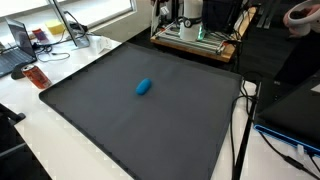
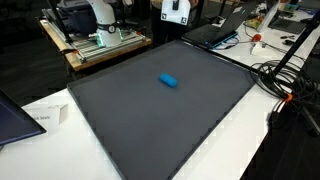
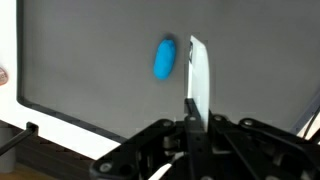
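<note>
A small blue oblong object (image 1: 143,87) lies on the dark mat (image 1: 110,110), left of the mat's centre in exterior view 1. It is the same blue object (image 2: 168,80) that shows toward the far side in exterior view 2. In the wrist view, the blue object (image 3: 164,59) rests just left of my gripper, apart from it. The gripper is shut; a pale narrow strip runs forward along it, and I cannot tell whether this is its fingers or something thin. No gripper can be made out in the exterior views.
An orange-red can (image 1: 36,77) stands left of the mat. Black cables (image 2: 285,85) and a laptop (image 2: 217,30) lie on the white table beyond the mat. A wooden stand (image 1: 195,43) sits behind it. Most of the mat is clear.
</note>
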